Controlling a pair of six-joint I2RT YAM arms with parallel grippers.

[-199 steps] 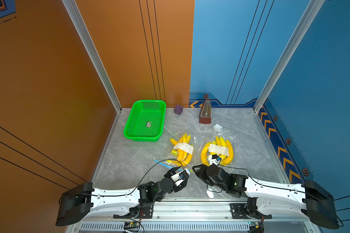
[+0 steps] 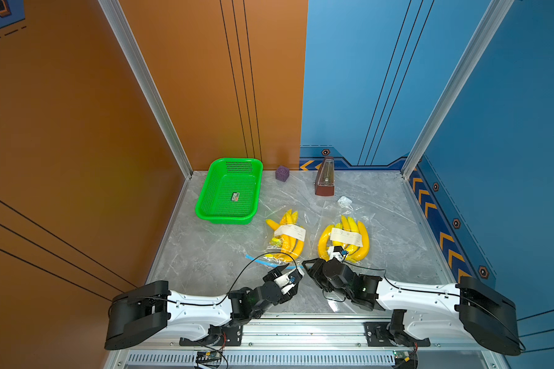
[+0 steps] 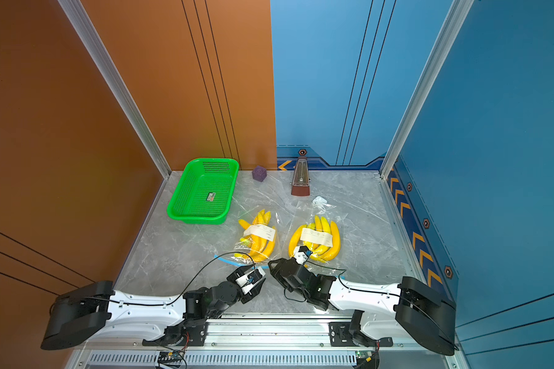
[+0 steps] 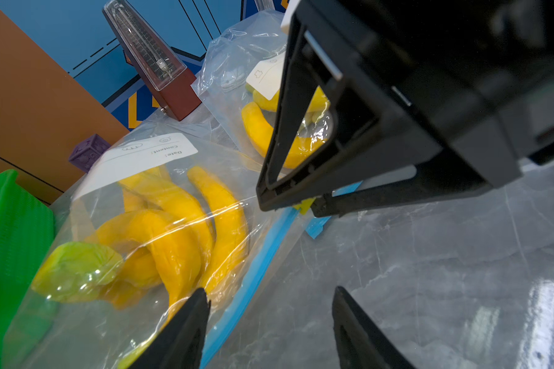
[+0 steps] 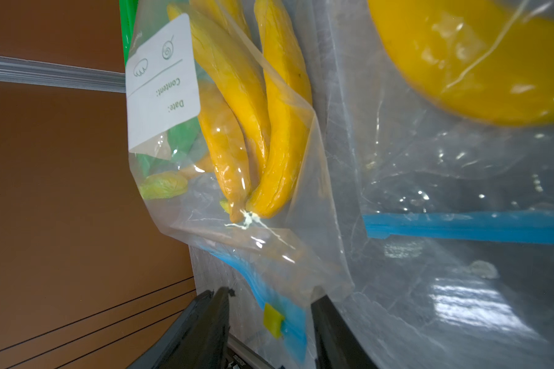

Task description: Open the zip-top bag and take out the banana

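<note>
A clear zip bag of bananas (image 2: pixel 284 238) (image 3: pixel 257 240) has a white label and blue zip (image 4: pixel 240 301) along its front edge, with a yellow slider (image 5: pixel 272 319). A second banana bag (image 2: pixel 344 236) lies to its right. My left gripper stands open near the first bag's zip, nothing gripped. My right gripper is open over the zip's right end, the slider between its spread fingers in the right wrist view. In the left wrist view its fingertips are right beside the slider.
A green basket (image 2: pixel 215 212) stands at the back left. A purple cube (image 2: pixel 282 173) and a brown metronome (image 2: pixel 324 187) stand at the back. The counter is clear at the left and right sides of the bags.
Both arms have shifted slightly: the left gripper a little rightward, the right arm's elbow leftward, its gripper slightly left. The first bag has shifted slightly.
</note>
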